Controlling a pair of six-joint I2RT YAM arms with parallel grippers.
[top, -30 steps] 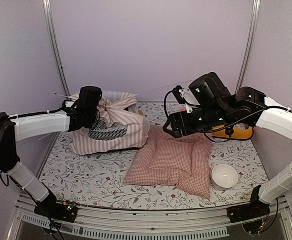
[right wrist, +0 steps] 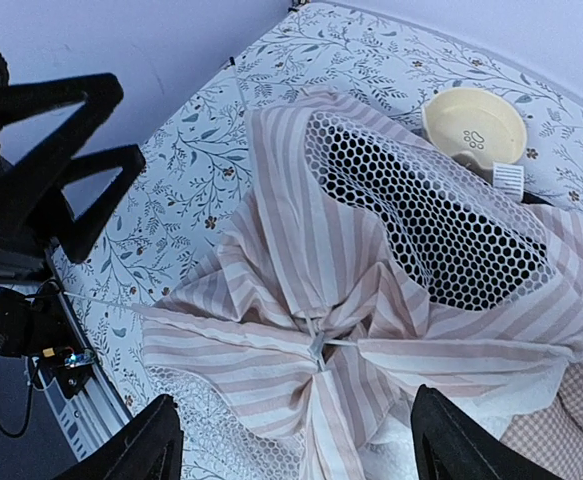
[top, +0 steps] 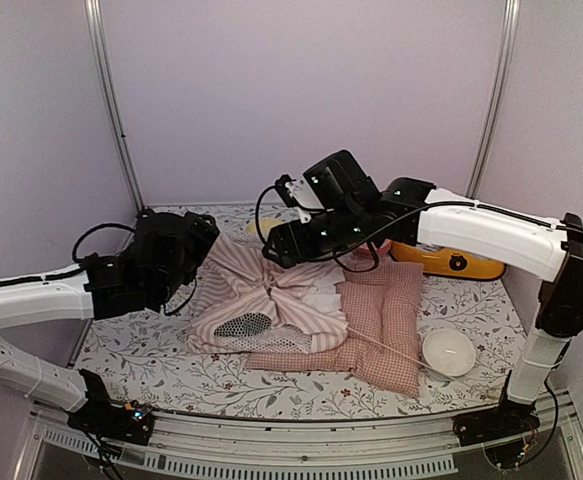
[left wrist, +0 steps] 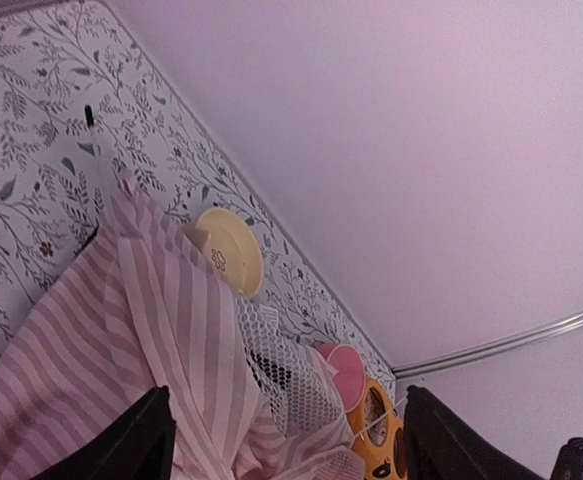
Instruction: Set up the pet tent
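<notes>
The pink striped tent fabric (top: 271, 310) with white mesh panels lies bunched over the checked cushion (top: 381, 330), its thin poles meeting at a central hub (right wrist: 318, 346). My left gripper hangs open above the fabric's left part, nothing between its fingers. Over the upper middle of the fabric is my right gripper, its fingers apart with no fabric visibly held; in the right wrist view the hub lies just beyond them.
A cream bowl (right wrist: 471, 125) sits behind the tent, a white bowl (top: 448, 352) at front right. A yellow object (top: 441, 262) and a pink one stand at back right. The left front of the table is clear.
The tent fabric has moved from back left toward front right onto the cushion. My left gripper has come away toward the front, and my right one has moved left over the fabric.
</notes>
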